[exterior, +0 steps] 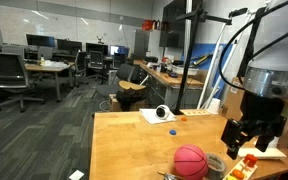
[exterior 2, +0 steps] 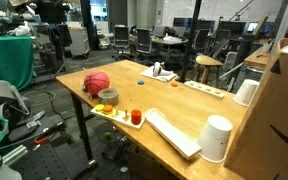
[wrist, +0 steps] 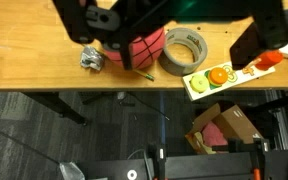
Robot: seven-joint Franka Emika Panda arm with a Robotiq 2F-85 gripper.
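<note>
My gripper [exterior: 252, 138] hangs over the table's right side in exterior view 1. Its two dark fingers stand wide apart in the wrist view, open, with nothing held between them. Beneath it are a red ball [wrist: 144, 50], a grey roll of tape [wrist: 183, 52] and a pale board [wrist: 239, 76] bearing round coloured pieces. An orange piece [wrist: 218, 75] and a yellow-green piece [wrist: 199, 84] sit toward one end of the board, a red one [wrist: 269, 60] toward the other. Left of the tape in the wrist view lies a small crumpled silver object [wrist: 91, 58].
On the wooden table [exterior 2: 174, 98] stand a long white tray [exterior 2: 172, 134] and a white cup [exterior 2: 216, 138]. A large brown cardboard panel [exterior 2: 274, 120] blocks the right side. Farther back rests a white object [exterior: 155, 115]. The table's middle is mostly clear.
</note>
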